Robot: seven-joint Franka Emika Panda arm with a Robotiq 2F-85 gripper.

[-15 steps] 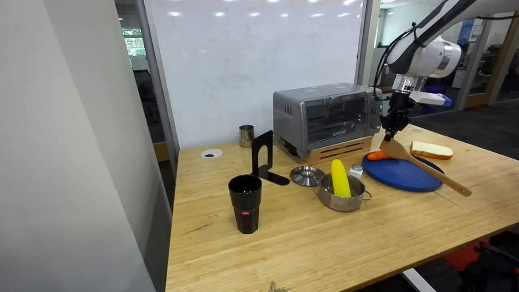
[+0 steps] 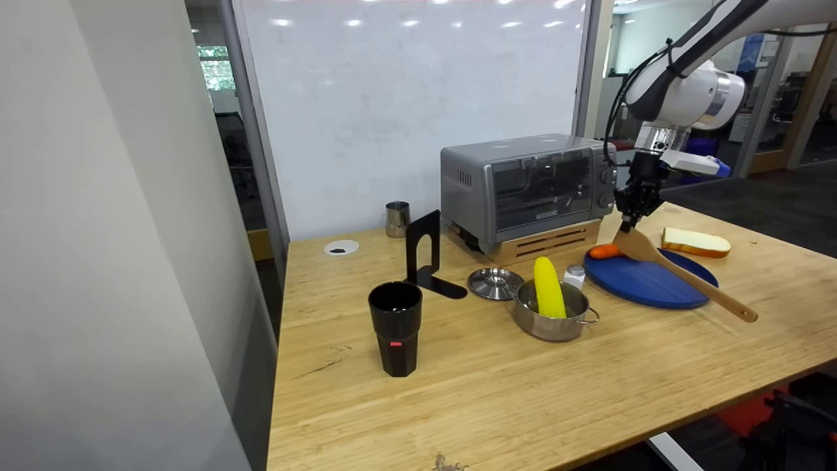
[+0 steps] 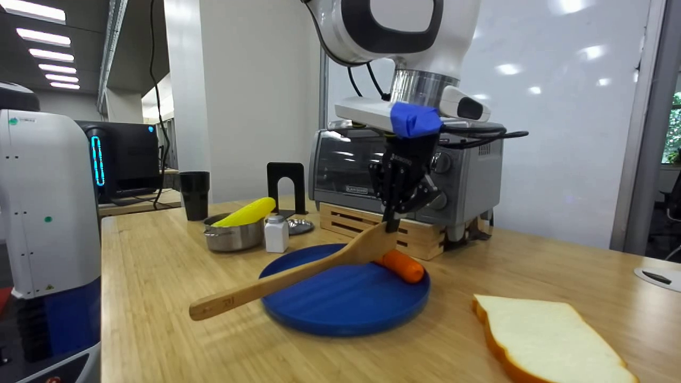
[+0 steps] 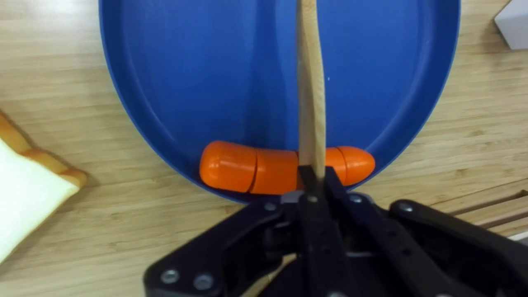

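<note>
My gripper is shut on the flat blade end of a wooden spatula [image 3: 300, 274]. The spatula slants over a blue plate [image 3: 345, 306], its handle reaching past the near rim toward the table's front edge. An orange carrot [image 4: 230, 166] lies inside the plate at the oven-side rim, right beneath the blade; in the wrist view the blade and fingers [image 4: 307, 180] cover part of it. Whether the blade touches the carrot I cannot tell.
A slice of bread [image 3: 549, 332] lies beside the plate. Near its other side stand a white shaker [image 3: 276, 233] and a steel pot [image 2: 553, 322] holding a yellow vegetable [image 2: 548, 287]. The toaster oven [image 2: 526, 188] rises close to the arm. Open table lies around the black cup [image 2: 396, 330].
The gripper and spatula have shifted very slightly, with the handle end a little lower and to the left in exterior view 1. The hold on the spatula is unchanged.
</note>
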